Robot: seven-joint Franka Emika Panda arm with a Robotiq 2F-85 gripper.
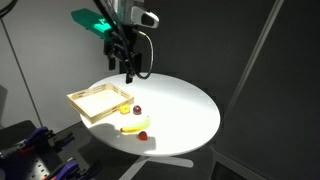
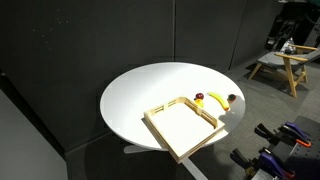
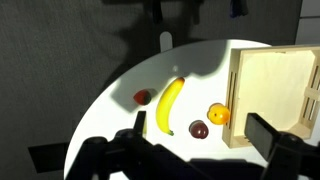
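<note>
My gripper [image 1: 120, 73] hangs well above the white table, its fingers apart with nothing between them. On the tabletop in the wrist view lie a yellow banana [image 3: 168, 107], a small red fruit [image 3: 142, 97], a dark red round fruit [image 3: 199, 129] and an orange-yellow fruit [image 3: 218, 114]. An empty shallow wooden box [image 3: 239, 87] stands beside the orange-yellow fruit. The second exterior view also has the box [image 2: 159, 137] at the table's near edge, with the banana [image 2: 219, 101] to its right.
The round white table [image 1: 187, 110] has wide clear room on its right side. Dark floor surrounds it. A wooden chair [image 2: 287, 69] stands far off in the second exterior view.
</note>
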